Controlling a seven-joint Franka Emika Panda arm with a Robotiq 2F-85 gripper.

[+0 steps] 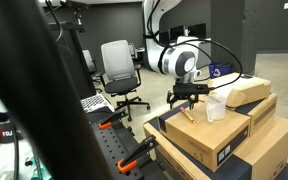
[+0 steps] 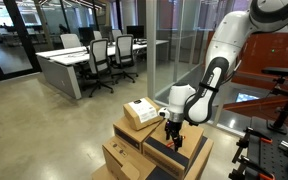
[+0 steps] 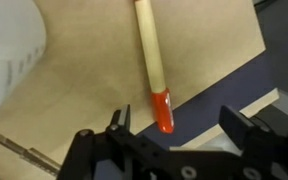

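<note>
A slim marker-like stick with a tan body and a red-orange end lies on the cardboard box top. In exterior view 1 the same stick rests near the box's left part. My gripper is open, its two dark fingers apart on either side of the red end, with nothing held between them. From outside, the gripper hangs low over the box, just behind the stick. How much height separates fingertips and stick is hard to tell.
A whitish translucent cup stands on the box to the right of the stick; it fills the wrist view's left edge. More cardboard boxes sit alongside. The box top's dark edge strip runs under the red end.
</note>
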